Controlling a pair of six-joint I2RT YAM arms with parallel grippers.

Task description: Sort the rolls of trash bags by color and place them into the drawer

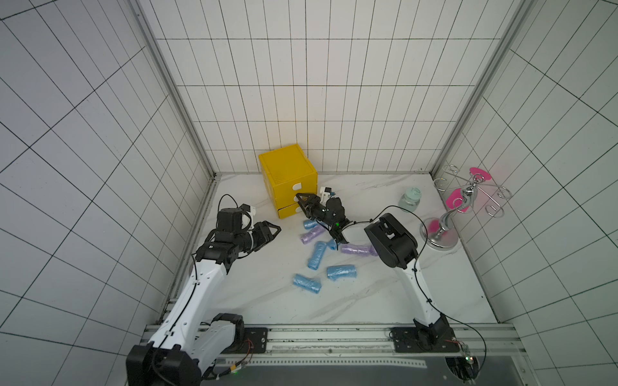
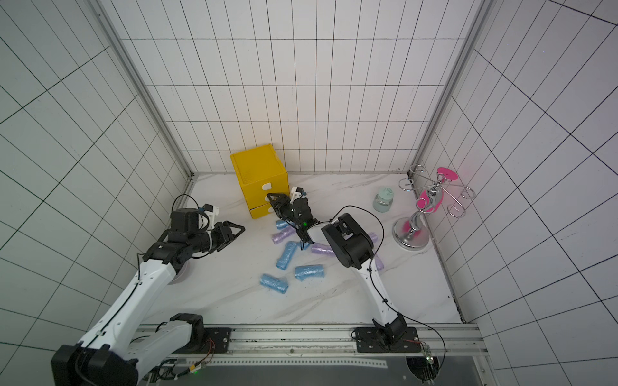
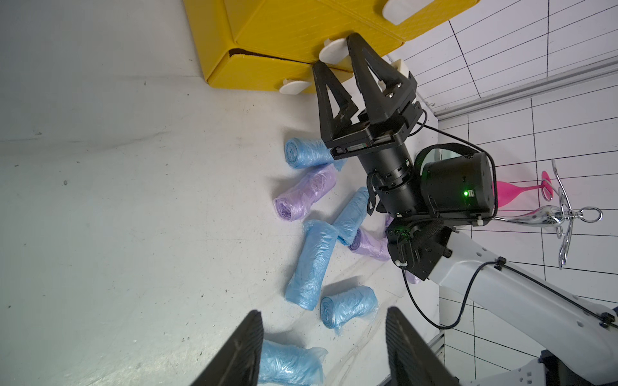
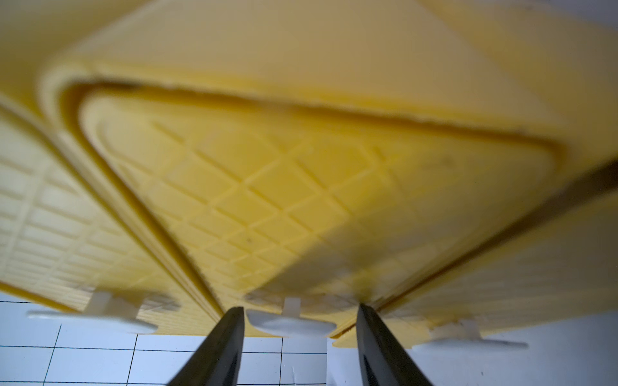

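Note:
A yellow drawer cabinet (image 1: 283, 168) stands against the back wall, its drawers in view shut. My right gripper is open at its front, the white knob (image 4: 291, 323) of the middle drawer lying between its fingertips, without visible contact on both sides. Left of the cabinet's front, my left gripper hangs part open above the table with nothing between its fingers. Several blue rolls (image 1: 316, 255) and several purple rolls (image 1: 356, 249) lie loose on the table. The right arm partly hides some of them.
A pale green glass jar (image 1: 410, 198) stands at the back right. Near the right wall is a chrome stand (image 1: 441, 234) with pink pieces. Bare table shows at the front right and between the left arm and the rolls.

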